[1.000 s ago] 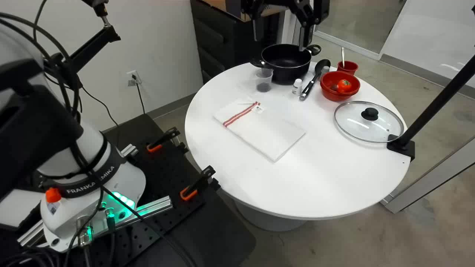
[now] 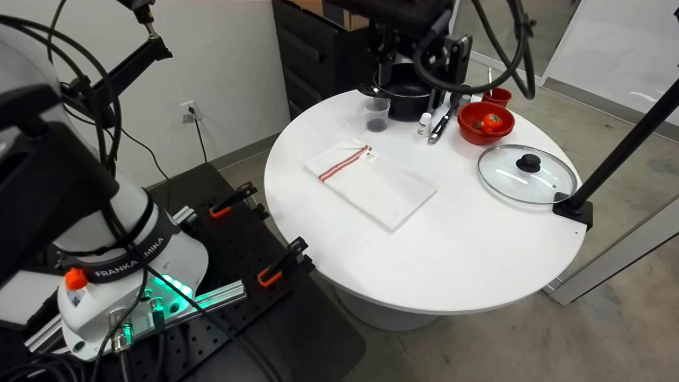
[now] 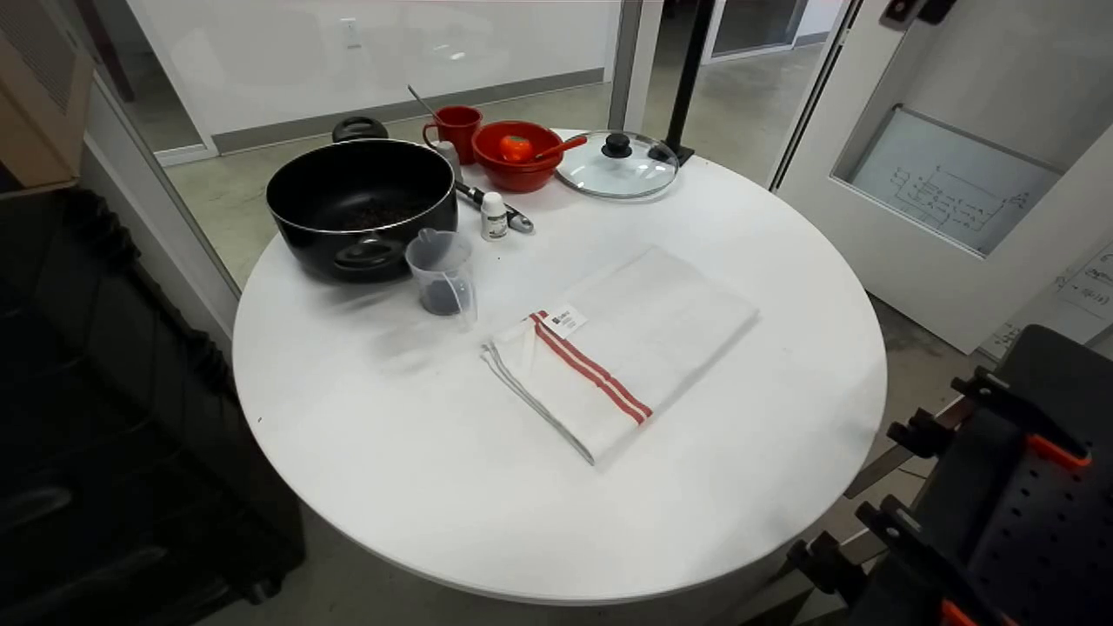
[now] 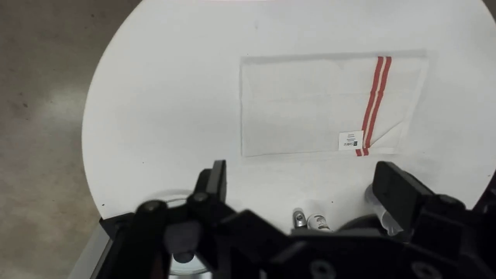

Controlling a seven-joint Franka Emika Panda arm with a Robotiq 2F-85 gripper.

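Observation:
My gripper stands open, its fingers [image 4: 216, 181] wide apart and nothing between them. In exterior view 1 it hangs high at the far side of the table, in front of part of the pot. A folded white towel [image 4: 297, 109] with red stripes lies flat near the table's middle, apart from my fingers. The black pot [image 3: 363, 183] stands uncovered, with some dark stuff at its bottom. Its apparent glass lid [image 3: 626, 172] rests on the table, knob up. A clear measuring cup [image 3: 443, 273] holding something dark stands beside the pot.
A red bowl [image 2: 468, 131] holds a tomato [image 2: 491, 123], with a red mug [image 3: 456, 130] behind. A small white bottle [image 3: 495, 217] and a black-handled utensil [image 2: 439, 129] lie between pot and bowl. A black post [image 2: 614, 149] rises by the lid. The table's front [image 2: 445, 267] is clear.
My gripper has come lower and turned in exterior view 1, and arm cables now hang in view at the upper right. The things on the table have not visibly moved.

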